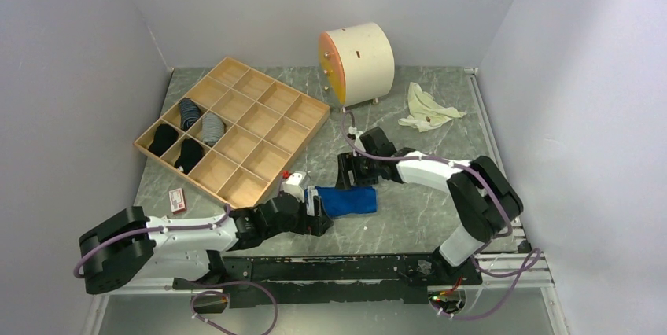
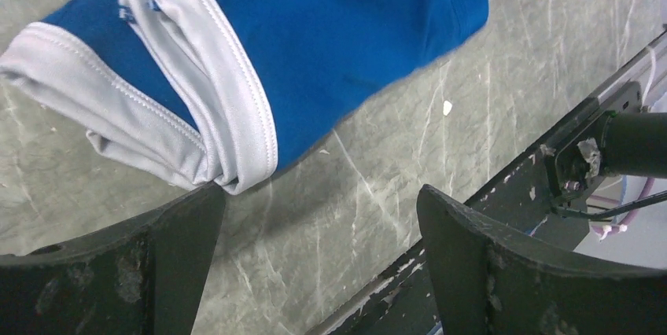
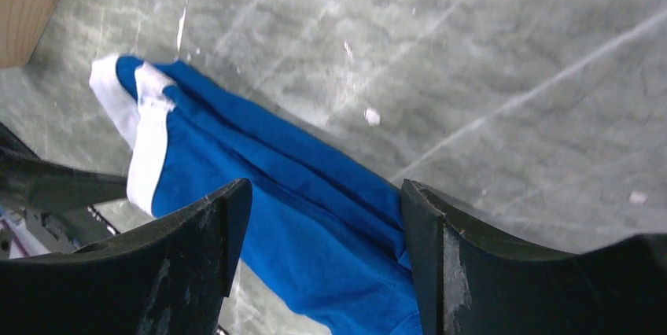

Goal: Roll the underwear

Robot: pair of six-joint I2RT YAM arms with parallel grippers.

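Note:
The blue underwear (image 1: 350,201) lies folded into a narrow strip on the grey table, its white waistband (image 2: 236,91) at the left end. My left gripper stands open beside that waistband end, with only bare table between its fingers. Over the far edge of the cloth's right half is my right gripper (image 1: 346,168), also open. In the right wrist view, the blue fabric reaches between the fingers and its edge meets or passes under one finger (image 3: 429,248); whether they touch, I cannot tell.
A wooden organizer (image 1: 271,168) holding several rolled dark and grey items stands at the left. A cream drum (image 1: 366,64) is at the back, a pale yellow cloth (image 1: 429,109) at the back right. Table to the right front is clear.

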